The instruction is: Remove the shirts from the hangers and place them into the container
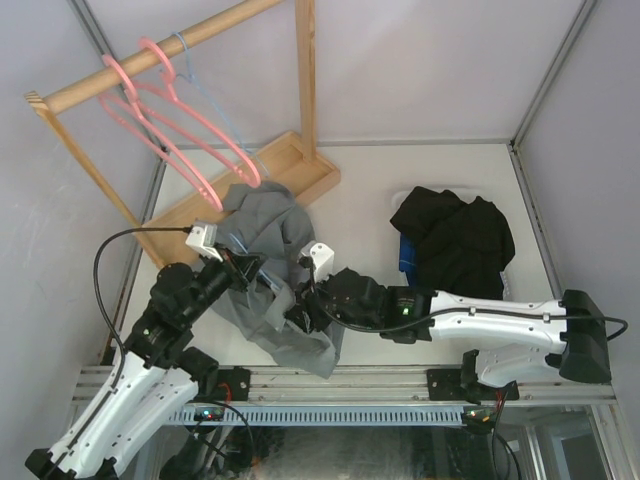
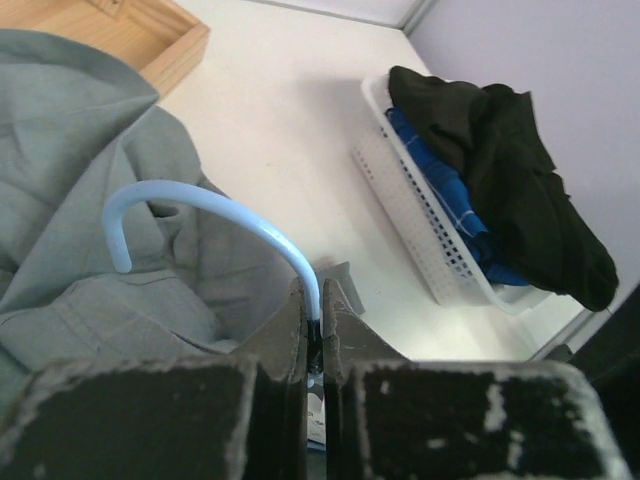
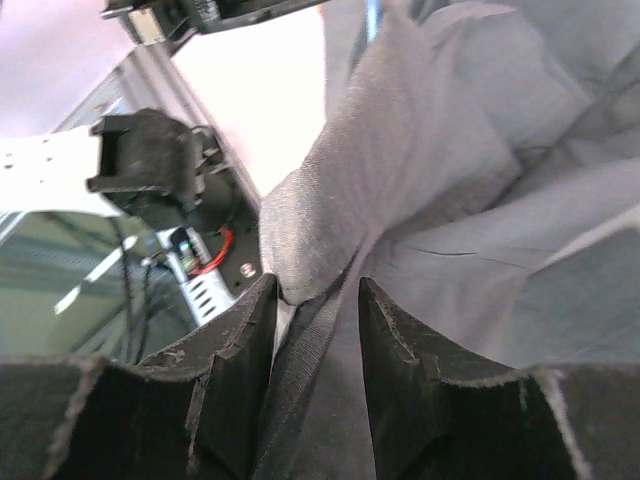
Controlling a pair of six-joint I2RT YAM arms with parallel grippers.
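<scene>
A grey shirt (image 1: pixel 270 225) lies bunched over the front of the wooden tray and the table. In the left wrist view the light blue hook of a hanger (image 2: pixel 225 205) curves up from my left gripper, which is shut on its neck. The rest of that hanger is hidden. My right gripper is shut on a fold of the grey shirt (image 3: pixel 330 200), which runs down between its fingers. From above, the right gripper (image 1: pixel 300 318) sits close to the left gripper (image 1: pixel 250 268), lower and to its right.
Pink hangers (image 1: pixel 165 120) and another light blue hanger (image 1: pixel 200 85) hang from the wooden rod (image 1: pixel 225 20). A white basket (image 2: pixel 400 185) with black and blue clothes stands at right. Table between tray and basket is clear.
</scene>
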